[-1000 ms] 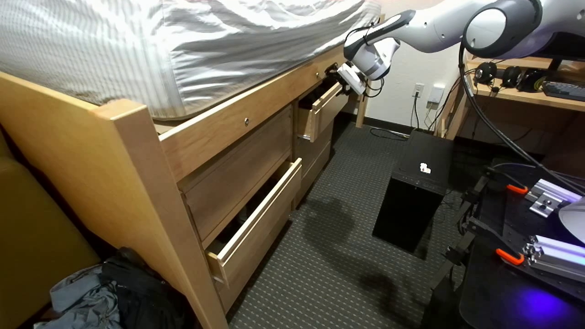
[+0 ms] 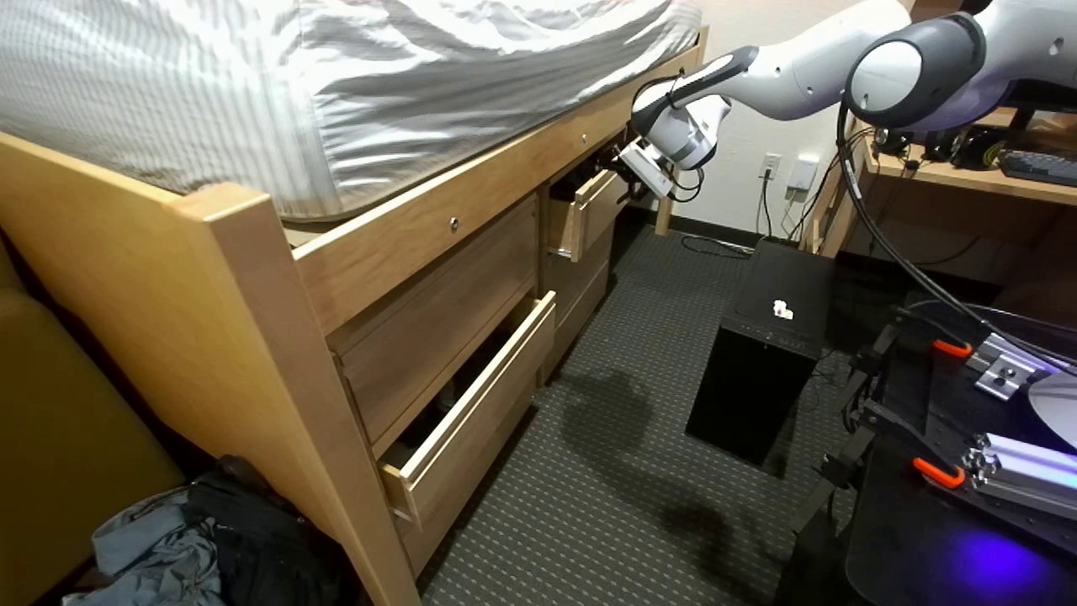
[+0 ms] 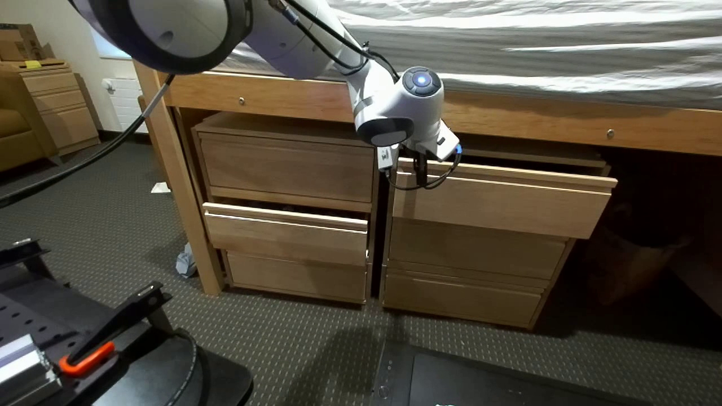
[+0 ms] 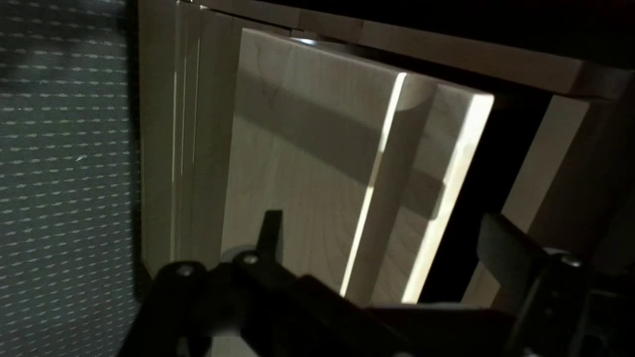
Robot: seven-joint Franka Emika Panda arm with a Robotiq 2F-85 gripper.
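The top right drawer [image 3: 501,203] of the wooden unit under the bed is pulled part way out. My gripper is open in the wrist view, its two dark fingers wide apart. One finger [image 4: 272,232] shows against the drawer's outer face, while the opposite finger [image 4: 506,250] lies over the dark opening behind the front panel. The drawer's bright top edge runs between them; contact cannot be made out. In the first exterior view, the white wrist hangs over this drawer [image 2: 597,214], with the fingertips largely hidden.
A lower left drawer [image 2: 485,404] also stands part open. On the carpet is a black computer case [image 2: 767,333]. The bed rail [image 3: 541,125] runs close above the drawers. Carpet in front of the drawers [image 2: 606,444] is clear.
My arm and gripper have come down a little toward the top edge of the upper right drawer. Both open drawers look unmoved.
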